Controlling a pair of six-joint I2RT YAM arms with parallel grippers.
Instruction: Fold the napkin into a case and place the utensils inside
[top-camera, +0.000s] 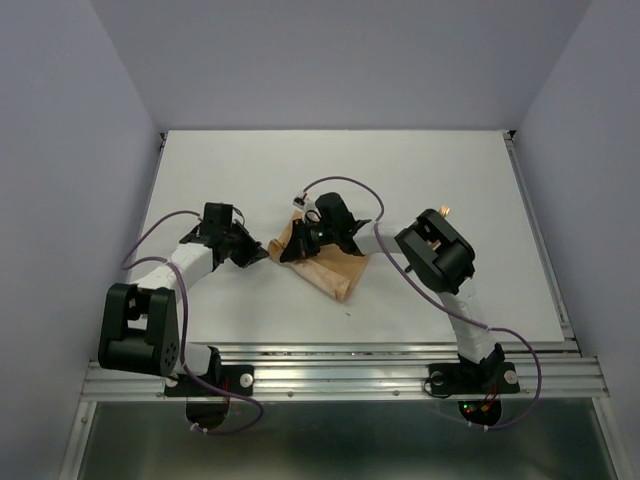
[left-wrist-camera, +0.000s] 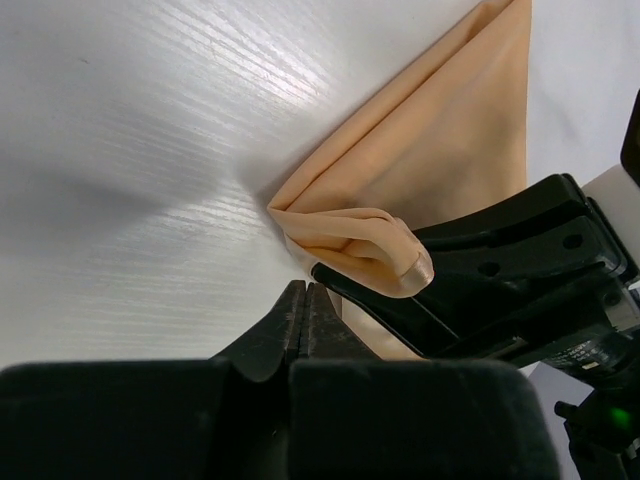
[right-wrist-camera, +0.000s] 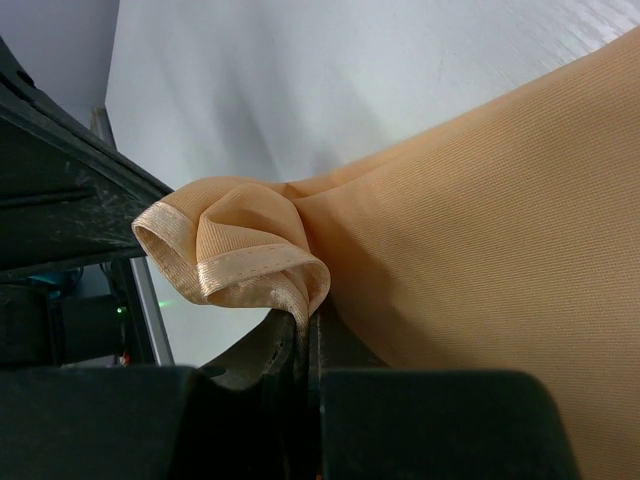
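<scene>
The peach napkin (top-camera: 338, 277) lies mid-table with a bunched corner (left-wrist-camera: 355, 240) raised. My right gripper (top-camera: 287, 255) is shut on that corner, the cloth folded up between its fingers in the right wrist view (right-wrist-camera: 300, 340). My left gripper (top-camera: 262, 255) is shut just left of the napkin, nothing visible between its fingertips; in the left wrist view the corner sits just beyond them. Small golden items, likely utensils (top-camera: 445, 211), lie to the right, partly hidden by the right arm.
The white table (top-camera: 220, 160) is clear at the back and front centre. The right arm spans the middle to front right; the left arm occupies the left side. Cables arch over both.
</scene>
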